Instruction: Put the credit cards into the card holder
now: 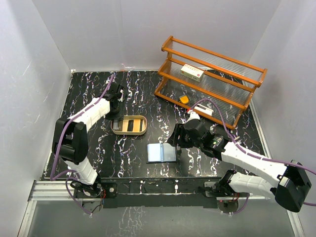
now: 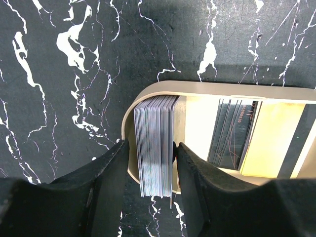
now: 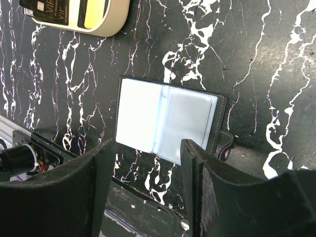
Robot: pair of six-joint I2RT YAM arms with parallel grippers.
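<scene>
A beige tray [image 1: 142, 126] holds several cards; in the left wrist view a stack of silver-edged cards [image 2: 154, 145] stands at its left end, beside yellow and dark cards [image 2: 276, 138]. My left gripper is over that stack, its fingers part open on either side at the near part. Whether they touch it I cannot tell. The open card holder [image 3: 187, 121], with clear sleeves and a dark cover, lies on the table. My right gripper hangs open above its back right corner, nothing between its fingers.
A wooden rack [image 1: 212, 86] with a small box [image 1: 191, 72] and a few small items stands at the back right. The marble table is clear between tray and rack. Walls border the back and sides.
</scene>
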